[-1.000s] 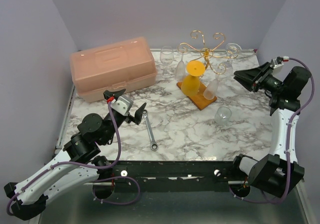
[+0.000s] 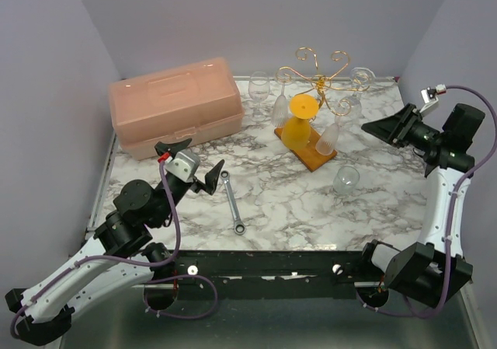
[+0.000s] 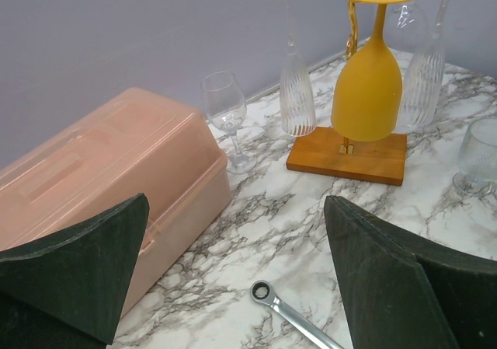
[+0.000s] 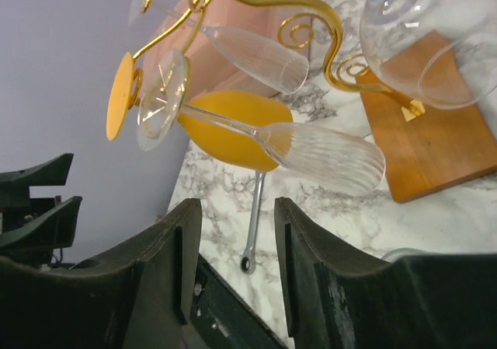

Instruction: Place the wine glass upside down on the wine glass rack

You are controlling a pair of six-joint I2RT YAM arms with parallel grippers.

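Observation:
On the gold rack (image 2: pixel 319 79), a clear round-bowled wine glass (image 2: pixel 355 106) hangs upside down at the right; its bowl (image 4: pixel 427 50) fills the upper right of the right wrist view. Beside it hang a yellow glass (image 2: pixel 296 133) and two fluted clear glasses, the front one (image 4: pixel 334 156) nearest the right wrist camera. To the right of the rack, clear of the glasses, my right gripper (image 2: pixel 383 130) is open and empty. Over the table's left side, my left gripper (image 2: pixel 206 151) stands wide open, nothing between its fingers.
A pink case (image 2: pixel 177 104) occupies the back left, with an upright clear glass (image 2: pixel 258 89) beside it. A wrench (image 2: pixel 233 203) lies mid-table, and another clear glass (image 2: pixel 346 179) stands in front of the rack's wooden base (image 2: pixel 314 161). The front right of the marble is bare.
The left gripper has moved slightly left. The hanging glasses stay put.

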